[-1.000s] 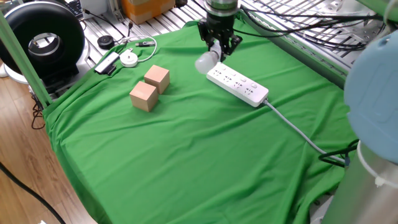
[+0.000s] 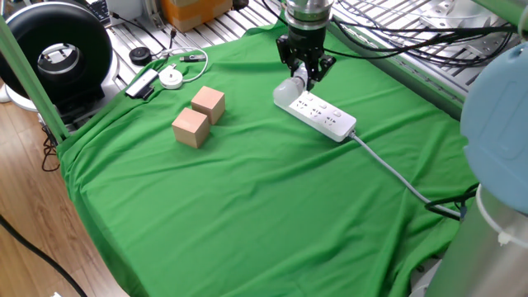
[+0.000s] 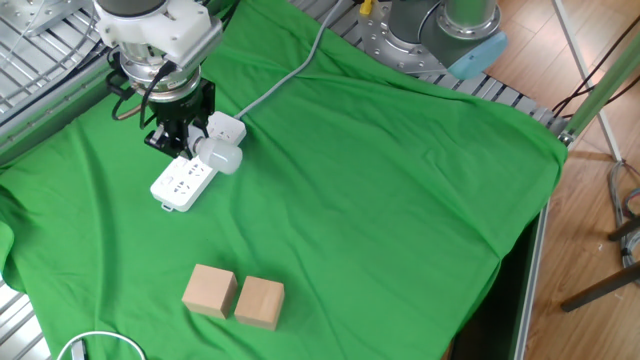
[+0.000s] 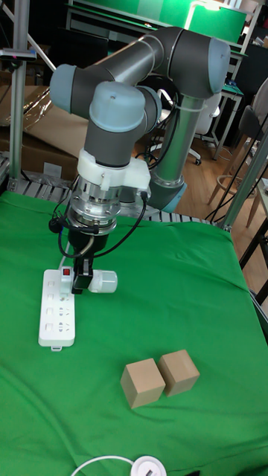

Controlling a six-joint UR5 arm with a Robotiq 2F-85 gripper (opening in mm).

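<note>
My gripper (image 2: pixel 305 75) is shut on a white, round-headed bulb-like lamp (image 2: pixel 288 90), gripping it by its narrower base. In exterior view 2 the lamp head (image 3: pixel 221 156) sticks out sideways from the fingers, over the white power strip (image 3: pixel 172 189). The strip lies flat on the green cloth, with rows of sockets facing up. Exterior view 3 has the gripper (image 4: pixel 83 277) low at the strip's far part, near a red switch (image 4: pixel 66 272), and the lamp points to the right. Whether the lamp's base touches a socket is hidden by the fingers.
Two wooden cubes (image 2: pixel 191 128) stand close together on the green cloth (image 2: pixel 247 214). A white cable with a round puck (image 2: pixel 171 77) lies near the back left edge. The strip's grey cord (image 2: pixel 400 177) runs toward the arm's base. Much of the cloth is bare.
In exterior view 1 my gripper has moved right and slightly down with the lamp, from beside the strip's end to over it. The strip and cubes have stayed put.
</note>
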